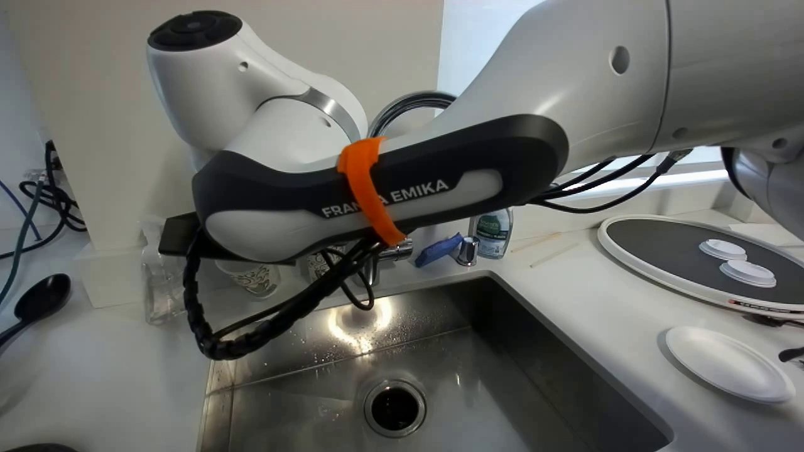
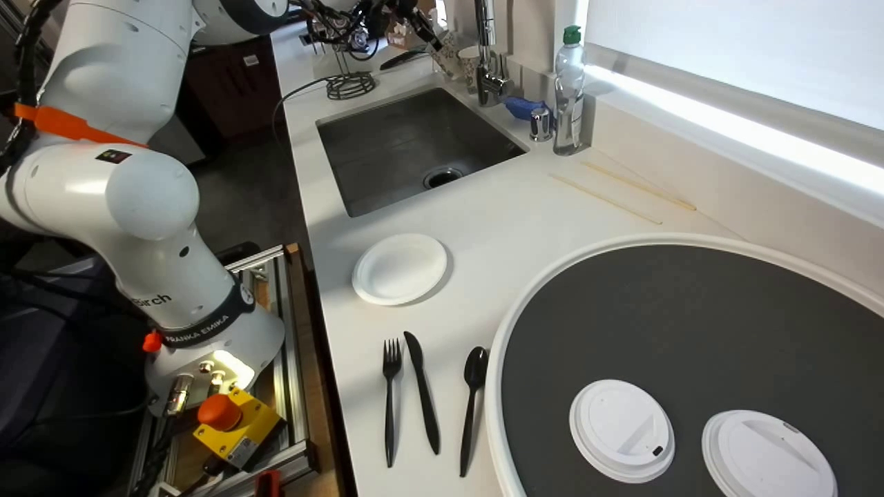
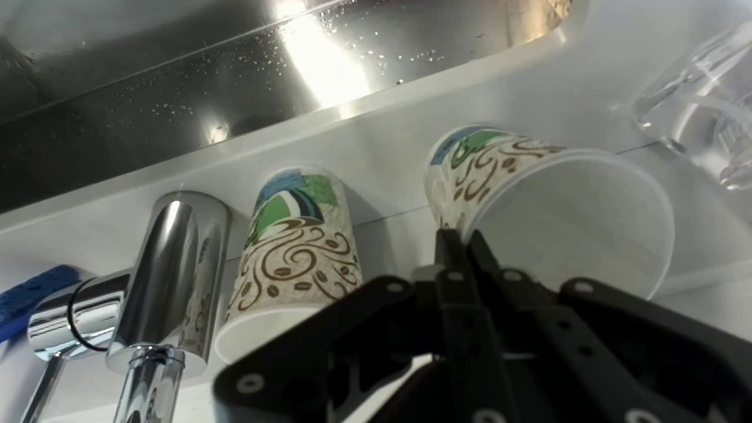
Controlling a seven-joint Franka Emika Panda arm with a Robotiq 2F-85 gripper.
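Note:
In the wrist view, my gripper is shut on the near rim of a patterned paper cup, with the thin wall running between the fingertips. This cup leans, its open mouth toward the camera. Exterior view 2 also shows the tilted cup below the dark gripper, close to the wall behind the sink. A second paper cup with the same print stands to the left, apart from the fingers. The arm hides the gripper in exterior view 1, where the cup shows below it.
The chrome faucet is beside the second cup. A clear bottle stands on the held cup's other side. The steel sink is empty. A plate, cutlery and a round grey board lie along the counter.

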